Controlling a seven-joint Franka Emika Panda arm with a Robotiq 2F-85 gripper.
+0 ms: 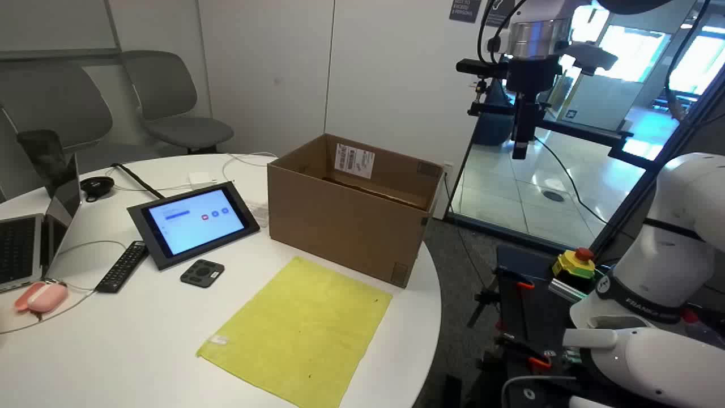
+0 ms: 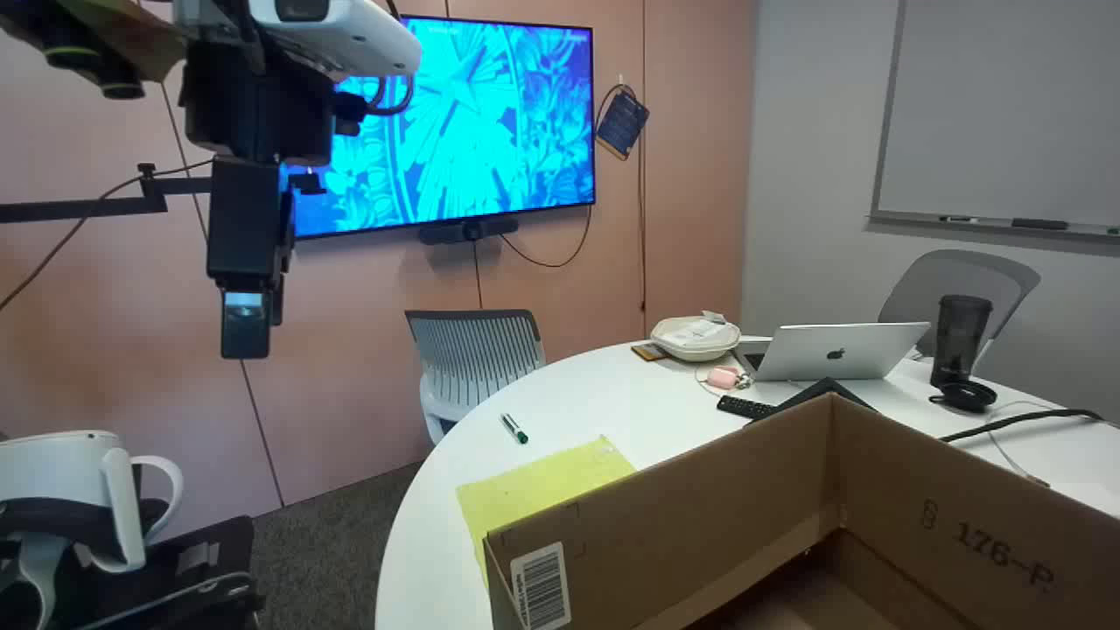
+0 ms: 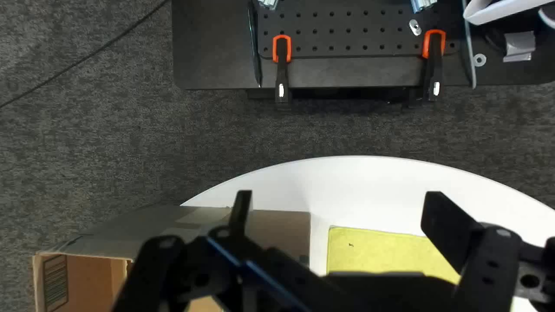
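My gripper is open, its two dark fingers wide apart with nothing between them in the wrist view. In exterior view 1 the gripper (image 1: 520, 151) hangs high, to the right of the table and pointing down; exterior view 2 shows the gripper (image 2: 247, 341) well above the table's height. A yellow cloth (image 1: 306, 326) lies flat on the white round table (image 1: 129, 353). Behind it stands an open cardboard box (image 1: 346, 224) at the table's edge. A green marker (image 2: 514, 429) lies beyond the cloth in exterior view 2.
A tablet (image 1: 197, 221), a black remote (image 1: 122, 266), a small dark control pad (image 1: 202, 272), a pink case (image 1: 42, 297) and a laptop (image 1: 20, 251) share the table. Clamps (image 3: 281, 67) grip the robot's dark base plate. Bare white tabletop surrounds the cloth's front and left.
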